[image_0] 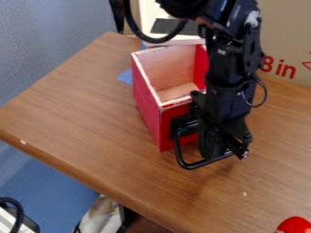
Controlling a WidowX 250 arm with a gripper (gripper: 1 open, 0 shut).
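A red open-topped box [153, 100] with a pale interior stands on the wooden table [73, 127]. My black arm comes down from the top, with the gripper [195, 146] low at the box's right front, close against or beside it. The arm hides part of the box's right side. The state of the fingers cannot be made out among the dark parts.
A red round object [294, 226] sits at the front right edge. A cardboard sheet [285, 45] with red print stands behind, and a blue item [125, 76] lies by the box. The table's left part is clear.
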